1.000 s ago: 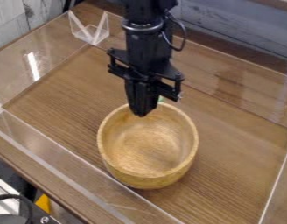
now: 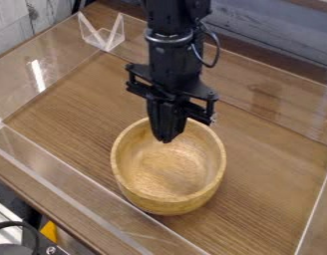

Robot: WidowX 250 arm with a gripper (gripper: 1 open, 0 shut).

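Observation:
My black gripper (image 2: 166, 125) hangs pointing down over the back part of a wide, shallow yellow-tan bowl (image 2: 166, 184), which stands on the wooden floor of the work area. Its fingertips are small and dark at this size; they look close together, and I see nothing held between them. The bowl looks empty, though the arm hides part of its back rim.
Wooden board (image 2: 266, 199) is clear to the right and left of the bowl. Clear plastic walls and brackets (image 2: 103, 30) line the left and back. A small yellow object (image 2: 49, 230) lies outside at the lower left.
The gripper and arm have shifted slightly. A small greenish item seen behind the bowl's back rim a second ago is now hidden. The bowl stays in place.

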